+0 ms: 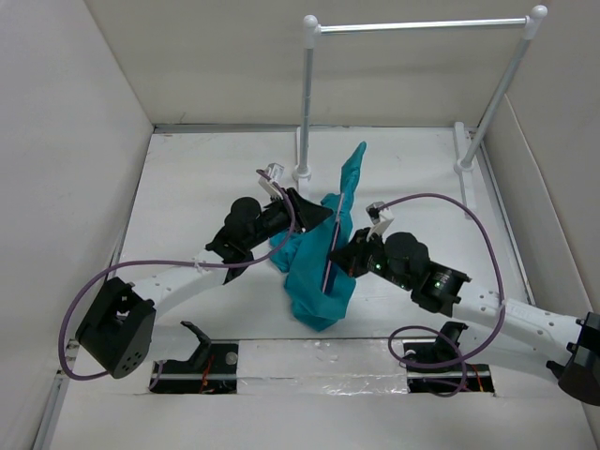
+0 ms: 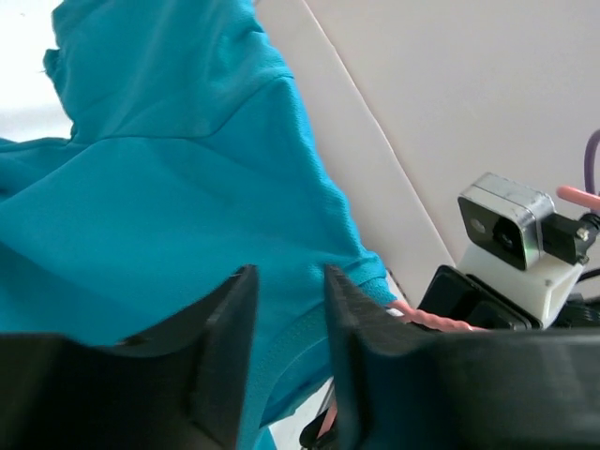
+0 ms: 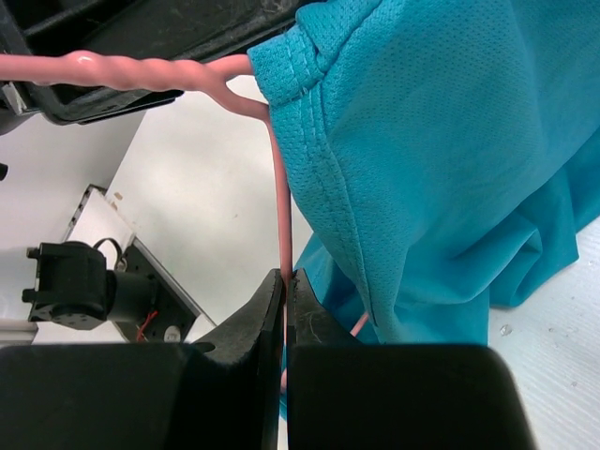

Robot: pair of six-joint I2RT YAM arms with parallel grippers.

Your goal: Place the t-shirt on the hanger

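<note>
The teal t-shirt [image 1: 314, 281] lies bunched mid-floor, one part standing up toward the back. A pink hanger [image 3: 281, 197] runs along the shirt's fabric in the right wrist view, its twisted hook end to the left. My right gripper [image 1: 345, 255] is shut on the hanger's thin bar, beside the shirt. My left gripper [image 1: 321, 212] is open over the upper part of the shirt, its fingertips apart in the left wrist view with teal fabric behind them.
A white rack [image 1: 422, 25] with two uprights and a top bar stands at the back, its left foot close behind the shirt. Walls enclose the sides and back. Bare floor [image 1: 178, 178] is free at the left and at the right behind the right arm.
</note>
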